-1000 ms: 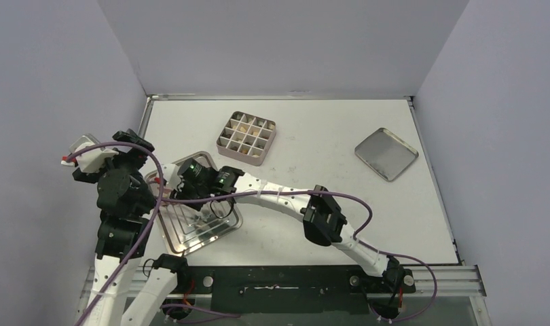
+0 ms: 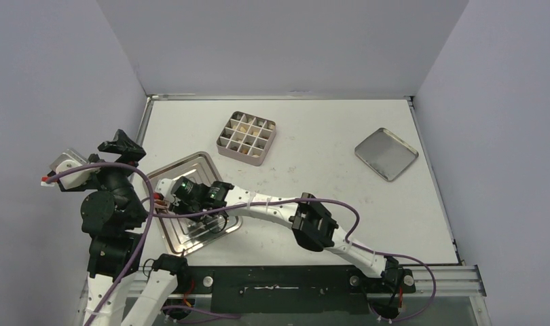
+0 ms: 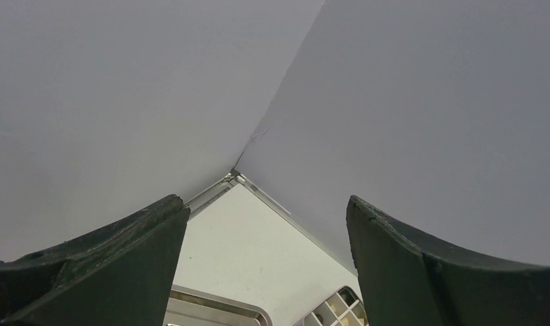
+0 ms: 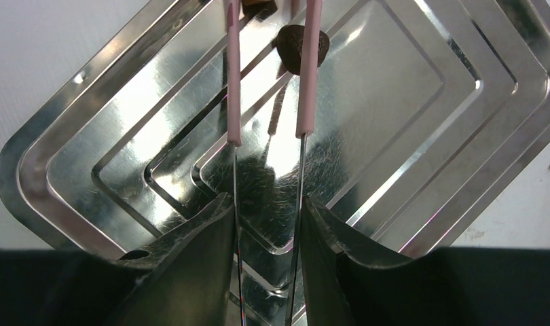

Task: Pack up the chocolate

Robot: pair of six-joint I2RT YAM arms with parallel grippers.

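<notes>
In the right wrist view my right gripper is shut on a pair of tongs with pink tips (image 4: pixel 306 88), held over the large metal tray (image 4: pixel 408 136). A dark round chocolate (image 4: pixel 296 41) lies by the right tip, with a brown piece (image 4: pixel 255 8) beyond, at the top edge. Whether the tips touch either is unclear. My left gripper stands open and empty, raised at the left of the tray in the top view (image 2: pixel 121 146).
A compartment box (image 2: pixel 246 138) with pale and dark pieces sits at the back centre. An empty smaller tray (image 2: pixel 386 154) lies at the right. The centre and back right of the table are clear.
My left arm has swung outward to the left. My right arm has shifted slightly toward the front of the large tray, its gripper staying over it.
</notes>
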